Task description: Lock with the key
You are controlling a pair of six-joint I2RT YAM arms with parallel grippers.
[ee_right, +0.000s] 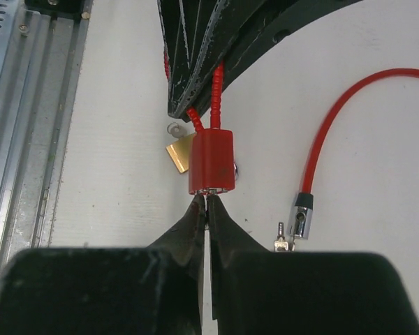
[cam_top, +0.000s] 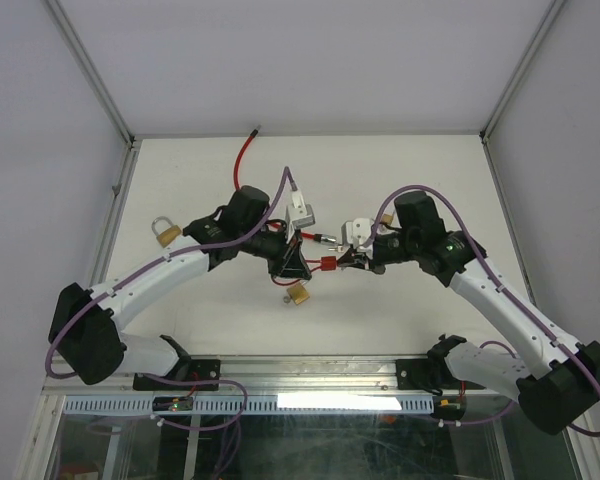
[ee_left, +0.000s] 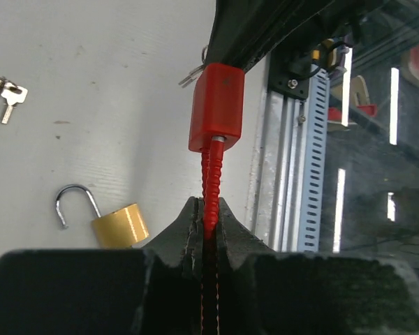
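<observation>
A red lock body (ee_left: 216,105) with a red cable loop hangs between the grippers. My left gripper is shut on the red cable below it. My right gripper is shut at the lock body's silver end (cam_top: 328,263); whether the key is between its tips is hard to tell. A small silver key ring shows beside the red body in the left wrist view.
Brass padlocks (cam_top: 298,294) (cam_top: 168,233) lie on the white board, one open. A loose red cable (ee_right: 339,105) with a metal end fitting (ee_right: 300,223) and a small key (ee_left: 12,98) lie behind.
</observation>
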